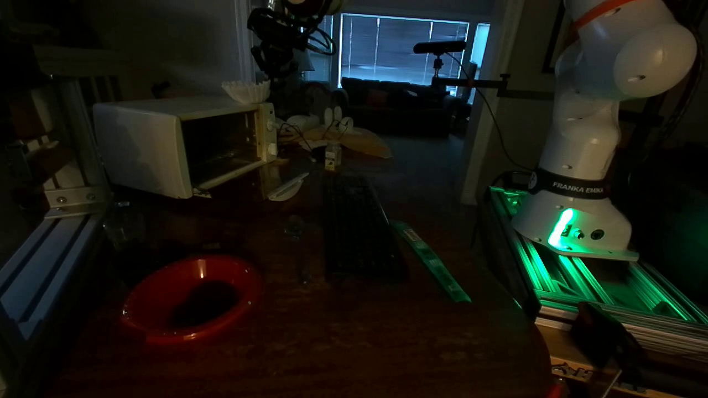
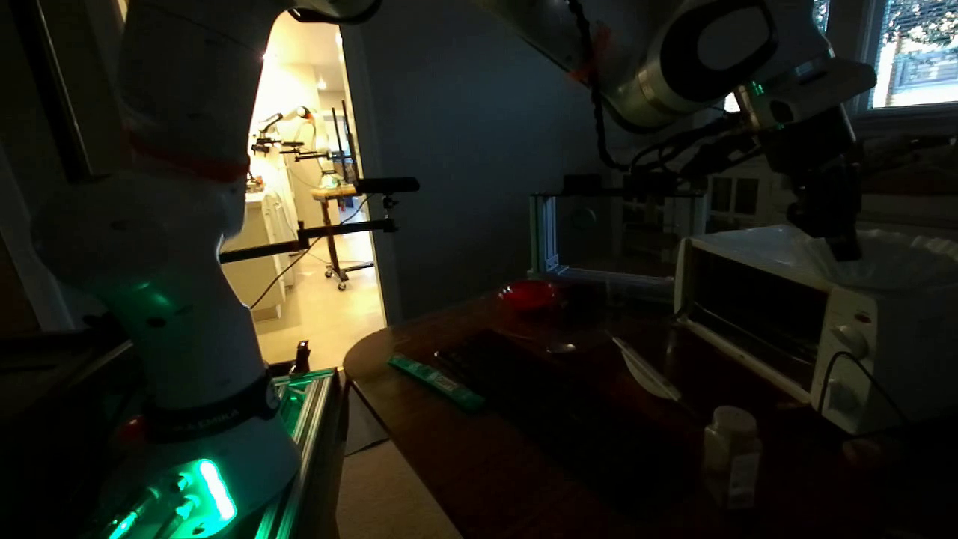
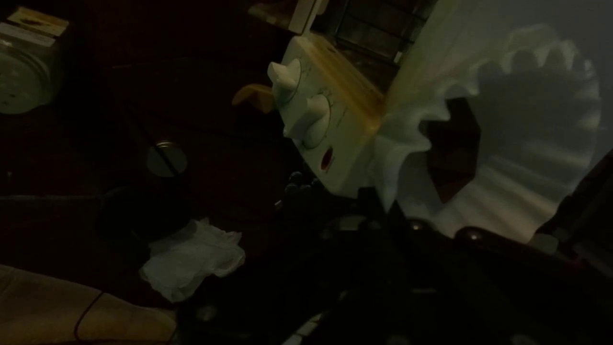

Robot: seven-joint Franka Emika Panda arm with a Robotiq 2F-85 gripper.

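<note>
A white fluted paper filter (image 1: 246, 92) rests on top of the white toaster oven (image 1: 142, 136), by its control-panel end. In the wrist view the pleated filter (image 3: 511, 166) opens toward the camera; a dark brown patch shows inside it, and I cannot tell what that is. My gripper (image 2: 842, 246) points down over the oven at the filter's edge. Seen from the wrist, the dark gripper is shut, its fingertips meeting the filter's near rim, which appears pinched there. Darkness hides most of the fingers.
On the table are a red bowl (image 1: 199, 331), a black keyboard (image 1: 362, 232), a green packet (image 1: 435, 262), a white-lidded jar (image 2: 732, 458) and a spoon (image 2: 561, 347). Crumpled white paper (image 3: 192, 258) lies below the oven's knobs.
</note>
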